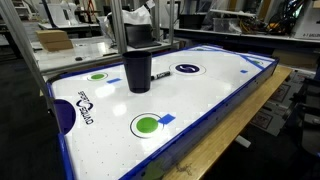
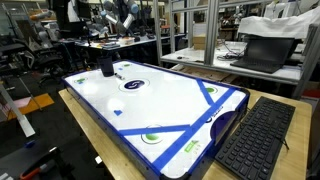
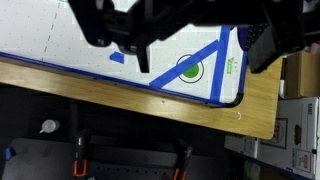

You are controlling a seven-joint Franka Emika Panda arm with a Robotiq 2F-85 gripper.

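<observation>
A black cup-like container (image 1: pixel 138 75) stands upright on the white board in exterior view 1, and the same container (image 2: pixel 108 69) is near the far left end in exterior view 2. Just right of it lies a small dark marker-like object (image 1: pixel 161 75). My gripper shows in the wrist view as blurred dark fingers (image 3: pixel 264 48) along the top, apart and open, with nothing visible between them. Beneath them is the board's edge with blue tape and a green dot (image 3: pixel 194 72).
The white board (image 1: pixel 210 90) has blue tape edges and is mostly clear. A black keyboard (image 2: pixel 257 138) lies beside it, with a laptop (image 2: pixel 264 53) behind. Posts and shelving stand at the back. In the wrist view, a small bottle (image 3: pixel 49 126) lies below the wooden edge.
</observation>
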